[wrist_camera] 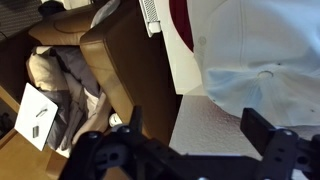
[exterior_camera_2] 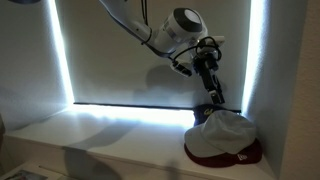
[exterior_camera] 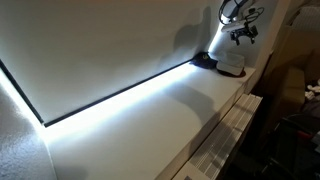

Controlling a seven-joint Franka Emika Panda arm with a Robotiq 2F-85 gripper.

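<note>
A pale cap with a dark red brim (exterior_camera_2: 222, 138) rests on the right end of the white sill; its crown (wrist_camera: 265, 60) fills the upper right of the wrist view. Behind it lies a dark cap (exterior_camera: 204, 60), partly covered by the pale one in exterior view 2. My gripper (exterior_camera_2: 214, 90) is above the caps, pointing down and clear of them. In the wrist view the gripper's fingers (wrist_camera: 258, 130) stand wide apart, and nothing is between them.
The white sill (exterior_camera: 140, 120) is bare to the left of the caps. A wall (exterior_camera_2: 300, 110) stands close on the right. Below the sill edge are a vent grille (exterior_camera: 215, 145) and a brown couch (wrist_camera: 125, 70) with clothing on it.
</note>
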